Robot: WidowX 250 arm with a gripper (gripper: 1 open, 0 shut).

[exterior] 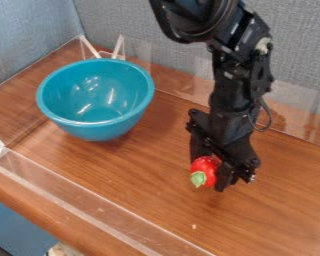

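My black gripper (pixel 214 170) points down at the wooden table, shut on a small red object (pixel 203 167) with a pale green end, which sits low at or just above the tabletop. Its fingers partly cover the red object. A turquoise bowl (pixel 96 97) stands at the back left of the table, apart from the gripper.
Clear acrylic edging runs along the table (pixel 136 190) at the front left and the back. Grey padded walls stand behind and to the left. The wood in front and to the right of the gripper is bare.
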